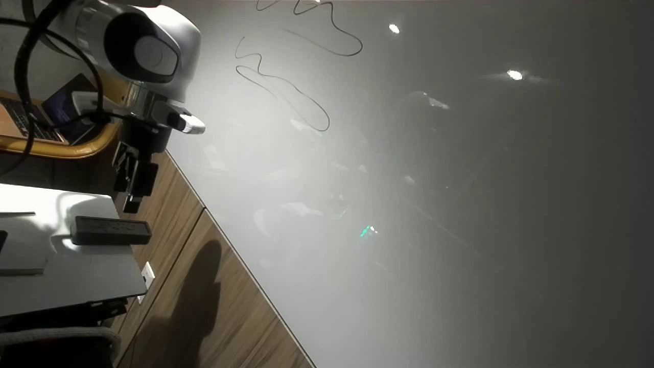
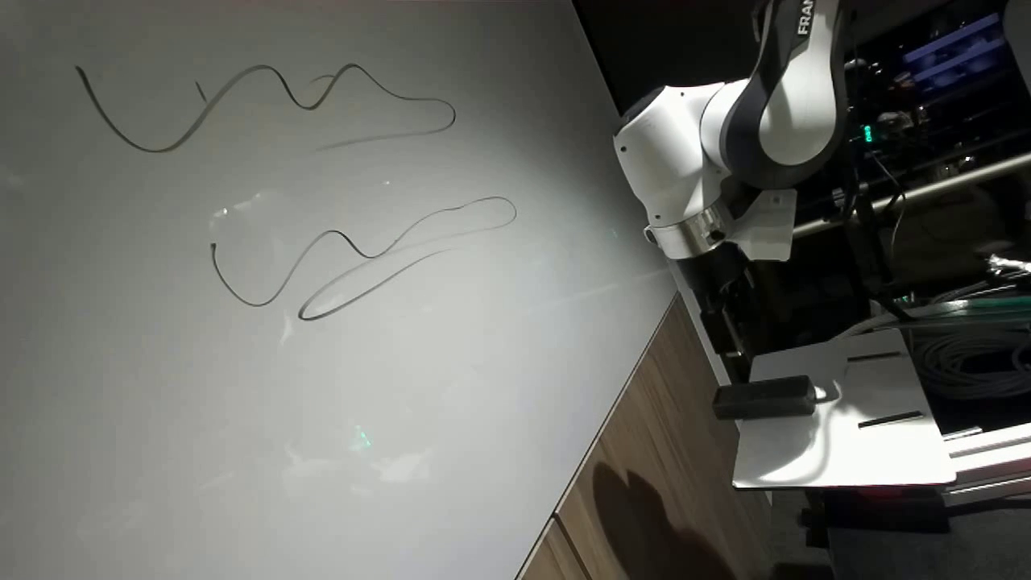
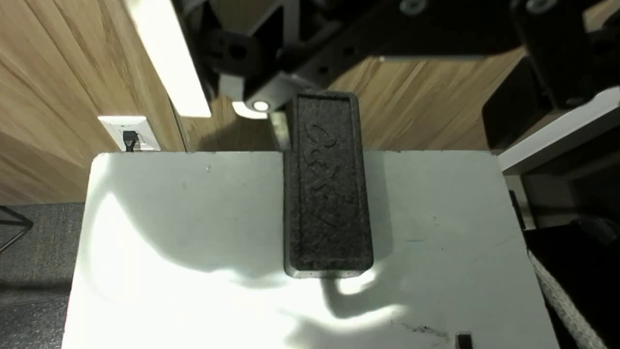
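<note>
A dark grey rectangular eraser point(image 3: 329, 186) lies on a small white table point(image 3: 192, 198), with its far end sticking out past the table's edge. My gripper is open, its fingers set wide with nothing between them. In exterior view 1 the gripper point(image 1: 131, 199) hangs just above the eraser point(image 1: 110, 231), apart from it. From the other side, exterior view 2 shows the gripper point(image 2: 736, 359) over the eraser point(image 2: 765, 397). Dark wavy marker lines point(image 2: 333, 232) run across the large whiteboard point(image 2: 193, 416).
Wood panels point(image 1: 184, 263) stand beyond the table's edge, with a wall outlet point(image 3: 130, 133) on them. Thin dark strips point(image 2: 890, 420) lie on the table away from the eraser. A laptop point(image 1: 67, 110) rests on a yellow-edged chair behind the arm.
</note>
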